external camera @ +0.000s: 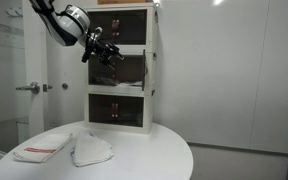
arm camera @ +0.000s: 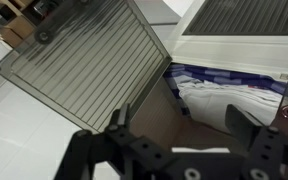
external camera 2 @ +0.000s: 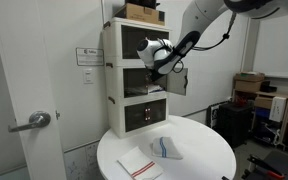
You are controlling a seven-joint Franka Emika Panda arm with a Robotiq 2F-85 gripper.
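My gripper is in front of the white cabinet (external camera: 148, 102), at the height of its middle compartment. In the wrist view its dark fingers (arm camera: 241, 122) stand wide apart, with nothing visible between them. The middle compartment's ribbed glass door (arm camera: 89, 62) is swung open. Inside lie folded cloths (arm camera: 224, 98), white and blue-checked. On the round table (external camera: 164, 160) rest a white cloth with a red stripe (external camera: 44, 148) and a white cloth (external camera: 92, 150) with blue stripes.
The upper and lower compartments have dark glass fronts that look closed. A whiteboard (external camera: 219, 70) covers the wall to the right. The table's right side is bare. Shelving with boxes (external camera 2: 259, 108) stands off at the far right.
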